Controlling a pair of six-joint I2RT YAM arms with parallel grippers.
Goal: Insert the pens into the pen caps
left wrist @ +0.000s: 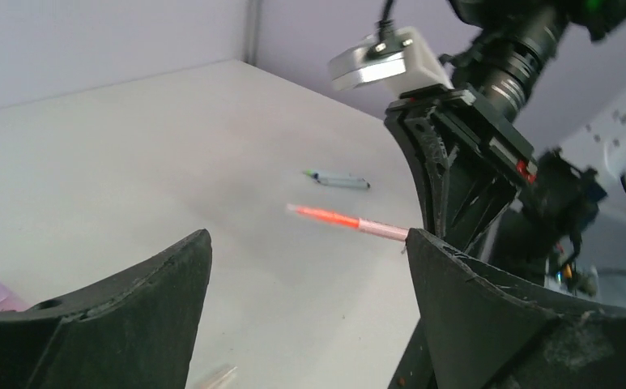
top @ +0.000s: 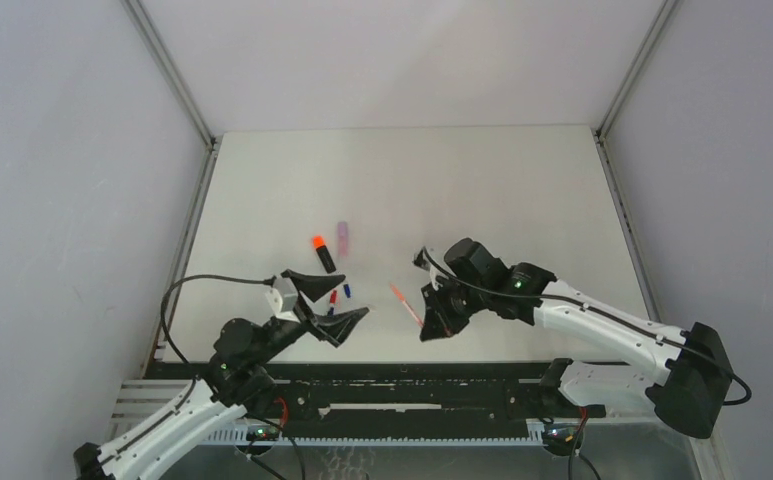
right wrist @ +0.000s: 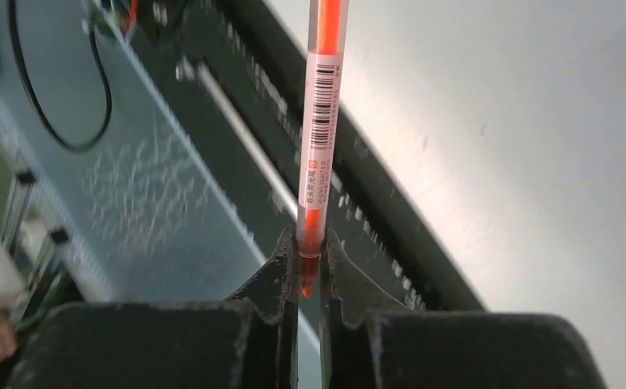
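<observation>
In the top view my right gripper [top: 429,318] is shut on an orange-and-clear pen [top: 407,305], which slants up and left from it. The right wrist view shows the pen's barcode label [right wrist: 323,101] and its narrow orange end low down, at the fingers [right wrist: 334,259]. My left gripper [top: 355,295] is open and empty, apart from that pen. Beyond its spread fingers, the left wrist view shows the pen's pale orange far tip. An orange-and-black marker [top: 323,253] and a pink-purple one [top: 342,238] lie farther back.
Small red [top: 333,297] and blue [top: 347,290] pieces lie by the left gripper, partly covered by it. A teal pen [left wrist: 339,180] lies beyond the orange one, hidden from above by the right arm. The back of the table is clear.
</observation>
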